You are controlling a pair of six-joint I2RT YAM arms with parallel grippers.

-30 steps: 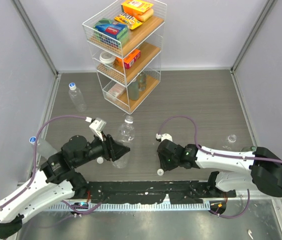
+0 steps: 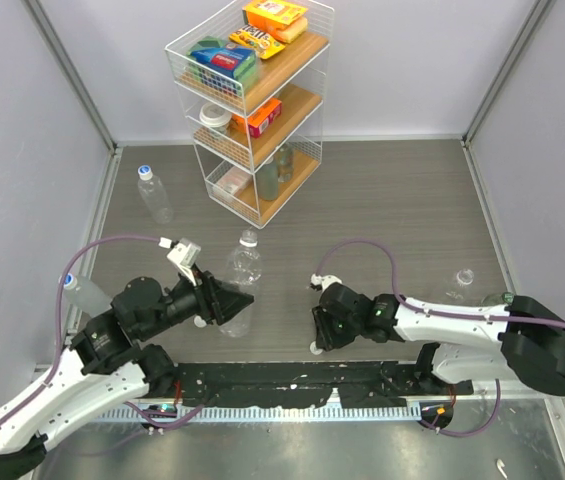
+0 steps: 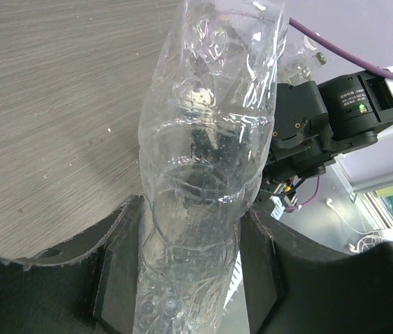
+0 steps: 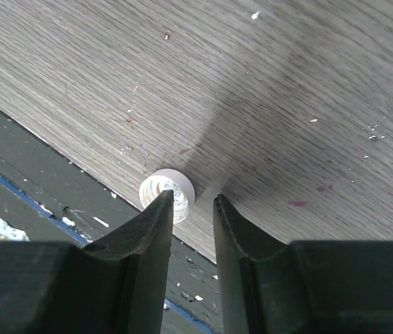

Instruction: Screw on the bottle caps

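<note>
An uncapped-looking clear plastic bottle (image 2: 243,274) stands upright in my left gripper (image 2: 220,300), which is shut on it and fills much of the left wrist view (image 3: 203,167). My right gripper (image 2: 324,330) is low over the table's front edge, its fingers part open. A white cap (image 4: 167,194) lies on the table just beside the right fingertips. Another small white cap (image 2: 200,321) lies near the left gripper. Two capped bottles, both upright (image 2: 89,297), are at the left.
A wire shelf (image 2: 262,200) with snacks and jars stands at the back. Clear bottles (image 2: 461,283) are at the right behind the right arm. The table (image 2: 382,200) is bare at the back right. A dark edge runs along the front.
The left gripper and its bottle have shifted slightly left. The right gripper has moved slightly left and down around the cap at the front.
</note>
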